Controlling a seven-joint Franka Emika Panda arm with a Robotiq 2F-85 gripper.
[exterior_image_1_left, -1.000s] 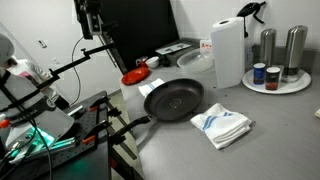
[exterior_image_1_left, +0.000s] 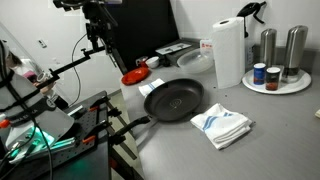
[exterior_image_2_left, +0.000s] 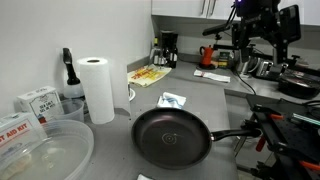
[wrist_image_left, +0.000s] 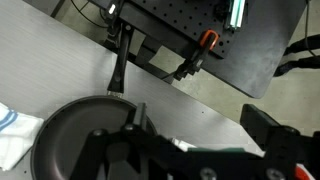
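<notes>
A black frying pan (exterior_image_1_left: 174, 100) rests on the grey table, its handle (exterior_image_2_left: 235, 133) reaching out past the table's edge. My gripper is open, its dark fingers (wrist_image_left: 275, 145) wide apart with nothing held between them. In the second exterior view the gripper hangs in the air at the upper right, above the handle side of the pan. The wrist view has the pan (wrist_image_left: 80, 145) at lower left, partly covered by one finger. A folded white cloth with blue stripes (exterior_image_1_left: 222, 126) lies beside the pan.
A paper towel roll (exterior_image_1_left: 229, 50) and a clear plastic bowl (exterior_image_2_left: 58, 150) stand near the pan. A white tray (exterior_image_1_left: 277, 84) carries shakers and small jars. A red bowl (exterior_image_1_left: 135, 76) sits farther off. The table's front right area is bare.
The gripper has shifted slightly in the first exterior view, staying high above the table's side. The pan and the striped cloth have kept their places.
</notes>
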